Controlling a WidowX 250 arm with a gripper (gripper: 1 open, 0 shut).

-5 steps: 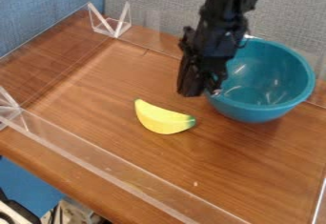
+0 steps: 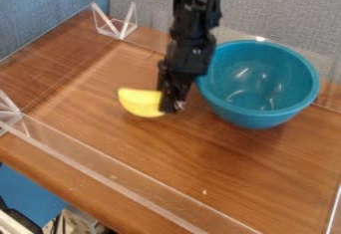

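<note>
A black robot arm reaches down from the top of the view, and its gripper is shut on a yellow banana. The banana sits just left of the fingertips, its right end hidden by the gripper. To the right is a teal bowl, empty inside as far as it shows, with the arm in front of its left side.
The wooden table is clear in front. A clear acrylic strip runs along the near left edge, with white brackets at the back left and at the left side. A grey padded wall stands behind.
The gripper came down from above the bowl's left onto the banana and shut on it. The banana has shifted left and up in the view.
</note>
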